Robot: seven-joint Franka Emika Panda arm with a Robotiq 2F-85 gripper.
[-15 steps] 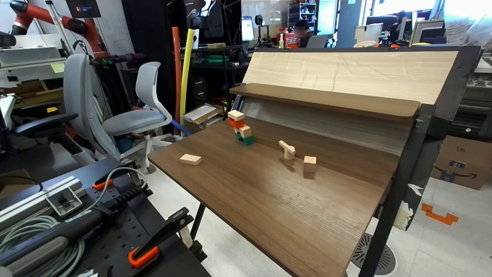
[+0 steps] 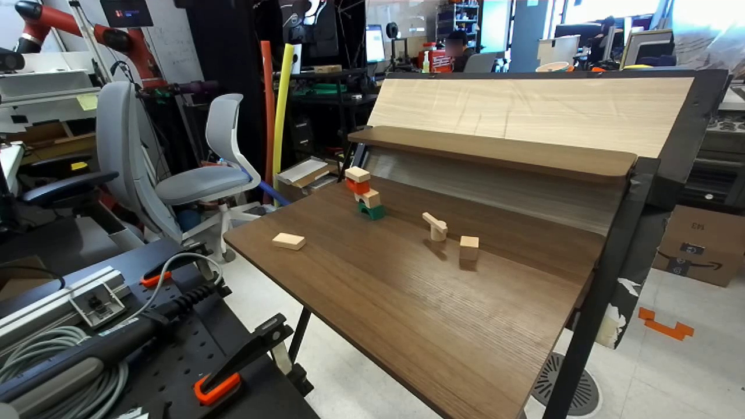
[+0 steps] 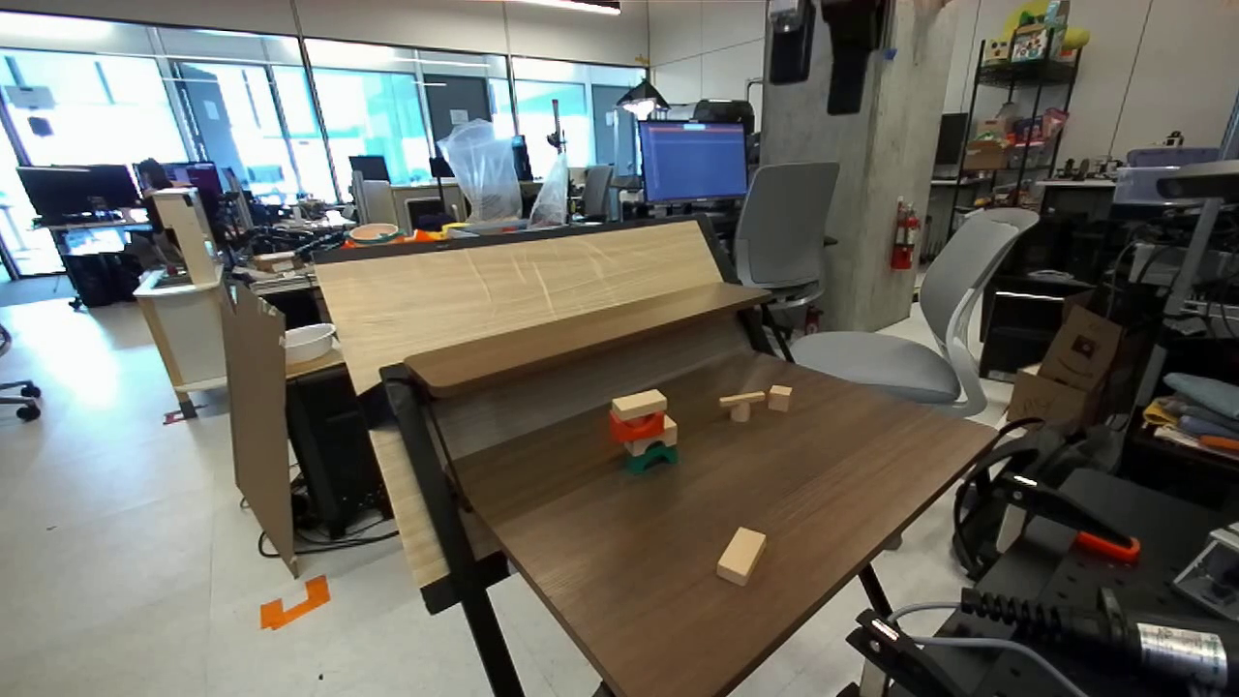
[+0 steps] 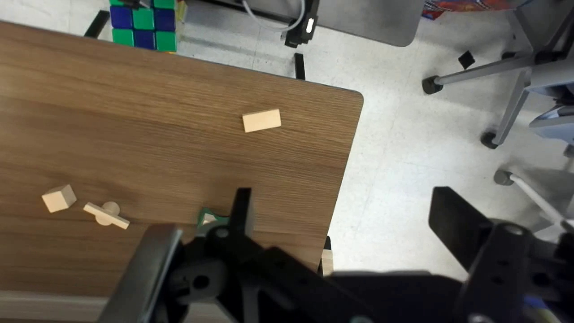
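Observation:
On the brown desk stands a stack of blocks: a green arch at the bottom, a plain wood block above it, then a red block, with another plain block on top. A thin plank lies across an upright wooden cylinder. Beside these is a wooden cube. A flat rectangular block rests alone on the desk. The wrist view shows my gripper; it is open wide, nothing between its fingers, and hides most of the stack.
A raised shelf runs along the desk's back. Bare desk surface spreads between the lone block and the other blocks. A black cart with clamps and cables stands beside the desk, and office chairs are nearby.

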